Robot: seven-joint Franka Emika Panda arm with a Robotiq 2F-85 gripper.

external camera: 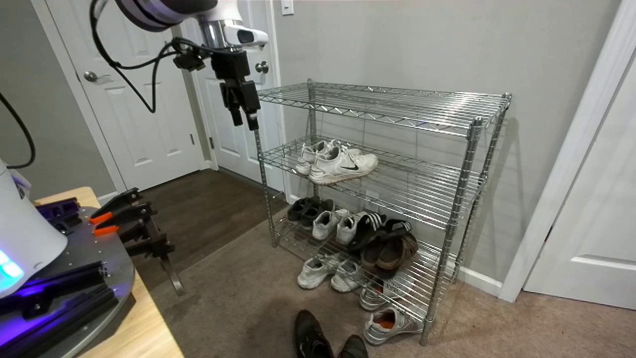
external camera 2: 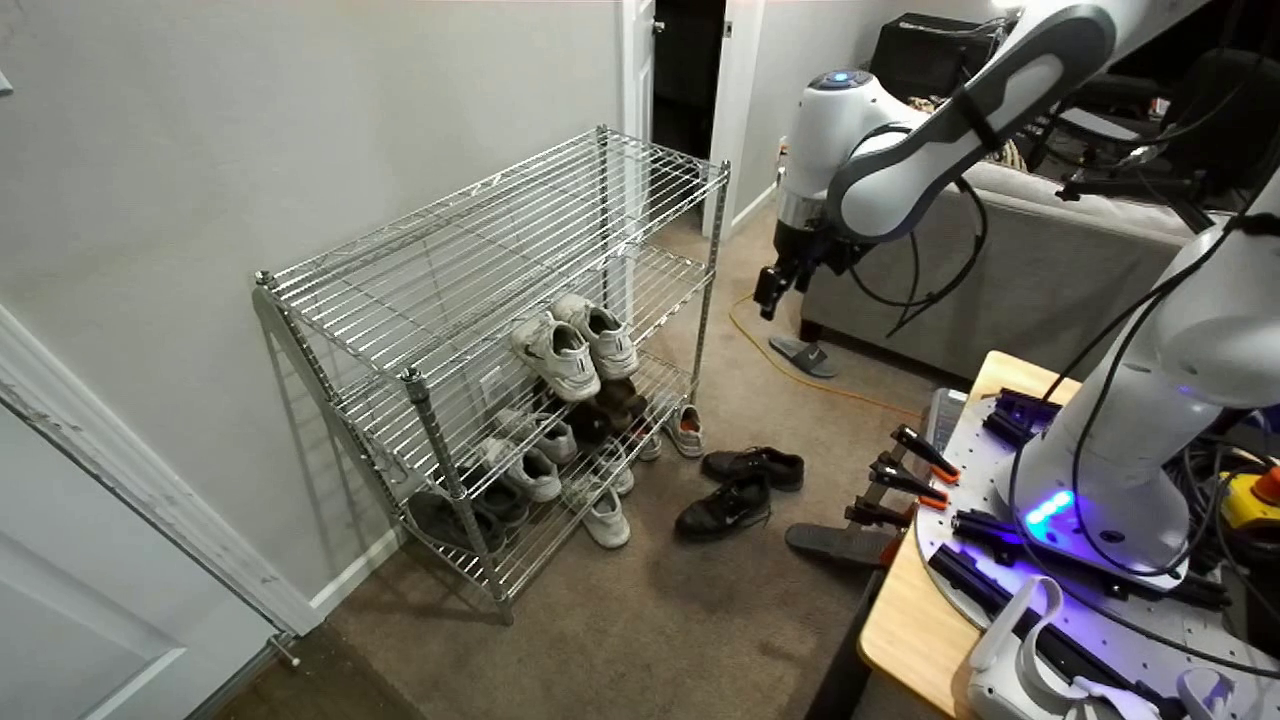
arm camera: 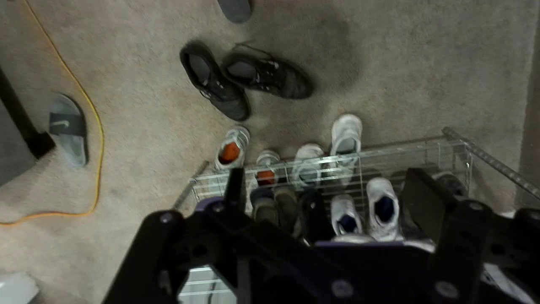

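In exterior view 1 a wire shoe rack point(external camera: 411, 122) stands against the wall, its top shelf bare. A pair of white sneakers point(external camera: 344, 166) rests on the middle shelf, toward the left end. Sandals and several shoes point(external camera: 390, 251) crowd the lowest shelf. My gripper point(external camera: 246, 123) hangs in the air, fingers down, above and in front of the rack's left end in that view. Its fingers are apart in the wrist view, with nothing held between the fingers. Black shoes point(arm camera: 268, 76) lie on the carpet, and white-grey sneakers point(arm camera: 346, 140) stand at the rack's foot.
Grey slide sandals point(external camera 2: 803, 355) and an orange cord point(external camera 2: 828, 386) lie near the sofa point(external camera 2: 1020, 276). The robot's wooden table point(external camera 2: 912, 600) carries black clamps point(external camera 2: 908, 481) at its edge. Carpet with black shoes on it lies between the table and the rack.
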